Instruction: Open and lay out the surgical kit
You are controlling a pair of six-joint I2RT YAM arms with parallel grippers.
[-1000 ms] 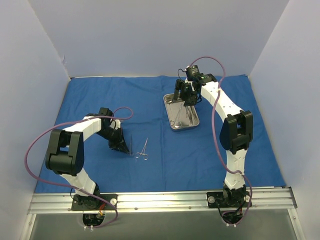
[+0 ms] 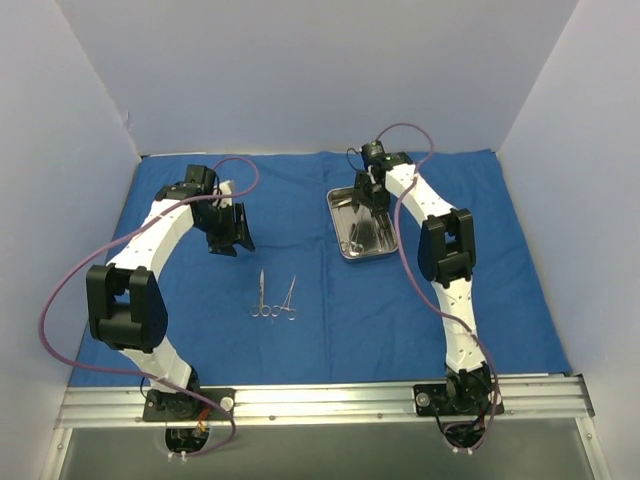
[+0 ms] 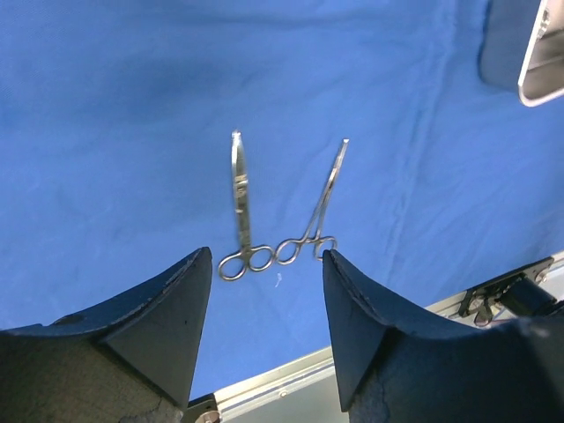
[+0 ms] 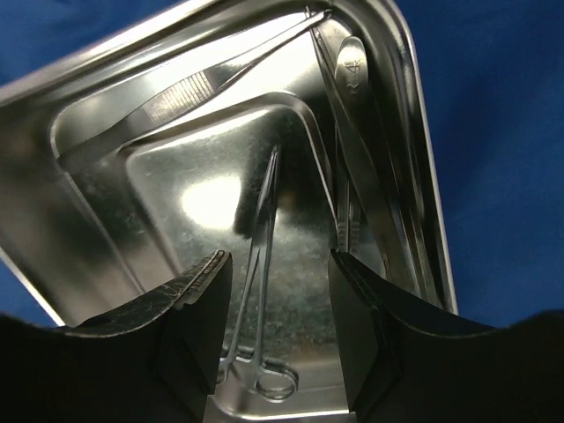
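Observation:
Two scissor-like instruments lie side by side on the blue cloth: a straight closed one (image 3: 241,203) and a slimmer one with its handles slightly spread (image 3: 319,211). Above and behind them, my left gripper is open and empty. In the metal tray (image 2: 347,254) are another ring-handled instrument (image 4: 263,247), tweezers (image 4: 181,99) along one side, and several slim tools, among them a flat-ended handle (image 4: 352,70), crowded along the other side. My right gripper hangs over the tray with its fingers apart, above the ring-handled instrument; nothing shows held.
Blue cloth (image 2: 400,320) covers the table, with wide free room in front of the tray and right of the laid-out instruments. Grey walls (image 2: 320,80) enclose the back and sides. A metal rail (image 2: 320,394) runs along the front.
My left gripper has opened, leaving the straight instrument on the cloth, and has drawn back away from it. The right gripper has shifted slightly right over the tray.

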